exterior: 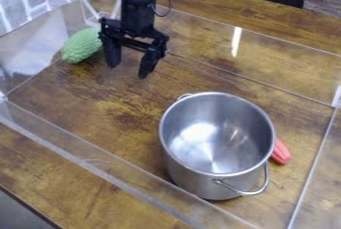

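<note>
My black gripper (132, 58) hangs over the back left of the wooden table, its fingers spread open, with nothing seen between them. Just left of it, partly behind it, lies a green vegetable-like object (83, 44). A large steel pot (213, 138) with wire handles stands at the front right. A red object (280, 151) lies close against the pot's right side, partly hidden by it.
Clear plastic walls (80, 142) border the work area. The middle and front left of the wooden surface (114, 104) are bare, as is the back right.
</note>
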